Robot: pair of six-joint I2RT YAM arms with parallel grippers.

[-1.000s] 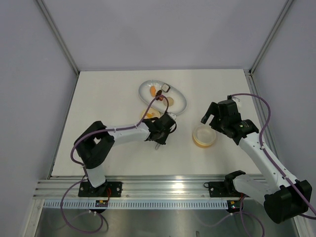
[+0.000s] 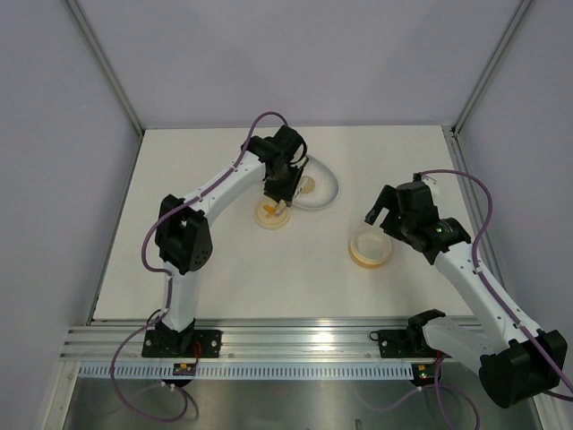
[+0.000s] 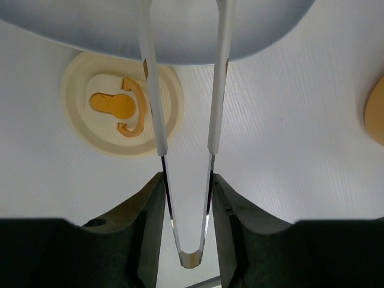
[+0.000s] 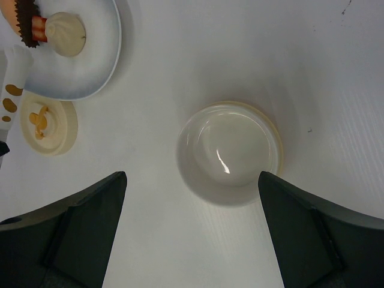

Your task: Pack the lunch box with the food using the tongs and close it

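Note:
A grey oval plate (image 2: 322,193) sits at back centre, partly under my left arm; the right wrist view shows a cream dumpling (image 4: 65,35), red and dark pieces and an orange item on it. My left gripper is over the plate's near rim, holding a pair of long white tongs, nothing visible between their tips. The cream lid (image 2: 273,221) with yellow clip and tab lies just in front of the plate. My right gripper stands open above an empty round container (image 2: 371,246) at the right.
The table (image 2: 188,287) is clear along the front and at back right. Walls border both sides and the back.
My left gripper moved from the front centre back over the plate, covering more of the plate's food. The right arm is unchanged.

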